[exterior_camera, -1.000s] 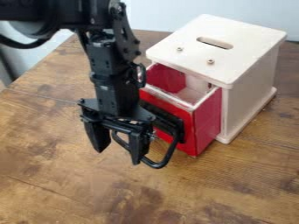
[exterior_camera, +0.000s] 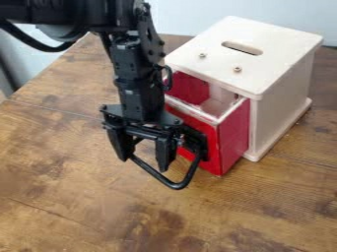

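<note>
A pale wooden box with a slotted top stands at the right, its red drawer pulled out toward the lower left. A black handle on the drawer's front reaches down and forward. My black gripper hangs in front of the drawer, its two fingers apart, just left of and partly over the handle. Whether either finger touches the handle I cannot tell. I see nothing clearly held between them.
The wooden tabletop is bare at the left and in front. A white wall runs along the back.
My gripper has risen slightly, and its fingers have shifted a little. The box and drawer look unchanged.
</note>
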